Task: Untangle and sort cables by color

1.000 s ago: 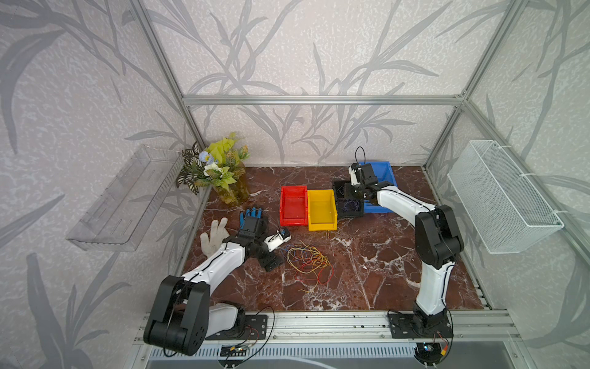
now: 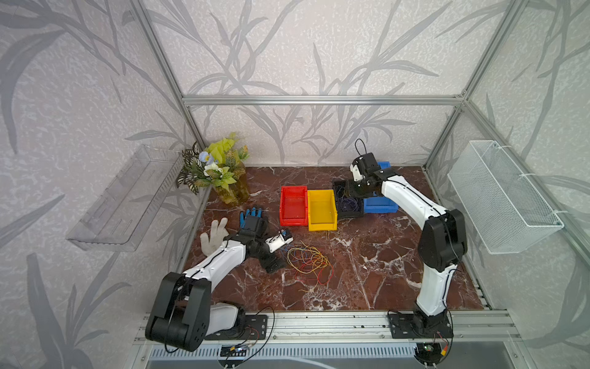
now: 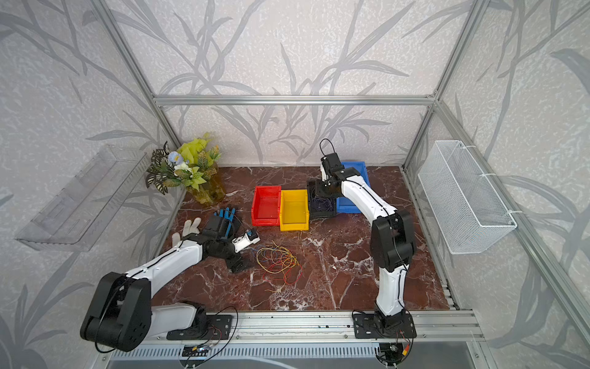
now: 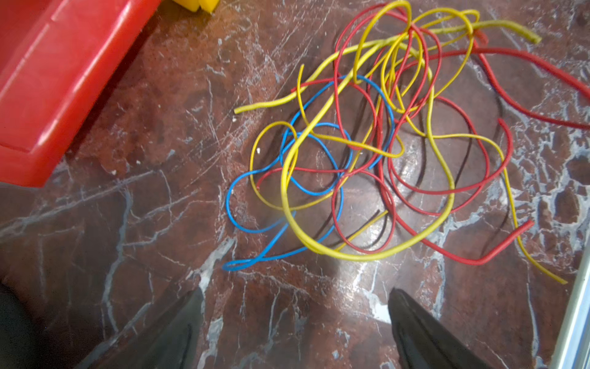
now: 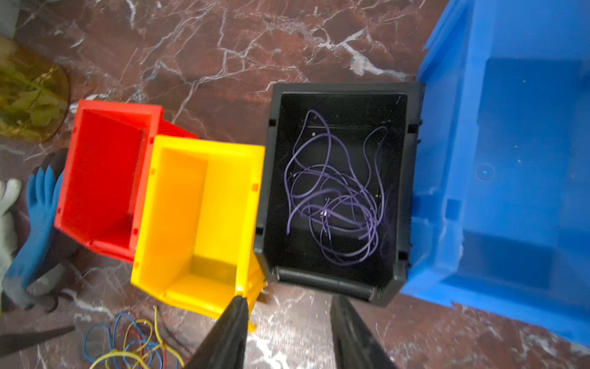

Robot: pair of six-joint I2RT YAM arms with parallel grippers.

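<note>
Red, yellow and blue cables lie tangled together in one pile (image 4: 375,141) on the tabletop. A purple cable (image 5: 344,200) rests in loose coils inside the black bin (image 5: 264,184). Over that bin hangs my right gripper, open and empty, its fingers apart in the right wrist view. The left gripper is open beside the tangle, nothing between its fingers; the pile's blue loops are nearest to it. The red bin (image 2: 293,188), the yellow bin (image 2: 322,227) and the blue bin (image 5: 522,184) look empty where their floors show.
A white glove (image 2: 215,236) and a blue glove (image 5: 38,209) lie at the left, close to my left arm. Behind them stands a flower vase (image 2: 232,192). Mesh baskets (image 2: 504,196) hang at both sides. The table's front right is clear.
My right gripper has risen from the black bin, and the purple cable stays inside. The left gripper's view has shifted slightly over the tangle.
</note>
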